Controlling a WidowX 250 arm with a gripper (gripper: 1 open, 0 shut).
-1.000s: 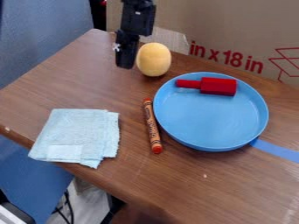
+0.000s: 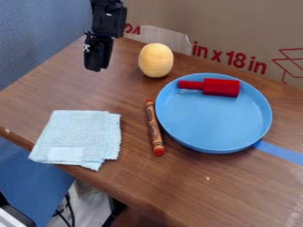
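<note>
My black gripper [image 2: 97, 62] hangs at the upper left of the camera view, above the wooden table, left of a yellow potato-like object [image 2: 155, 60]; whether its fingers are open is hard to tell. A blue plate [image 2: 213, 119] holds a red rolling-pin-like object [image 2: 219, 87] near its back edge. An orange crayon [image 2: 154, 129] lies just left of the plate. A folded light blue cloth [image 2: 73, 137] lies at the front left.
A cardboard box [image 2: 254, 35] stands behind the table. Blue tape [image 2: 282, 152] runs at the right. The table's left edge borders a blue surface [image 2: 35, 191]. The left middle of the table is clear.
My gripper has moved left, away from the yellow object. The objects on the table have not visibly moved.
</note>
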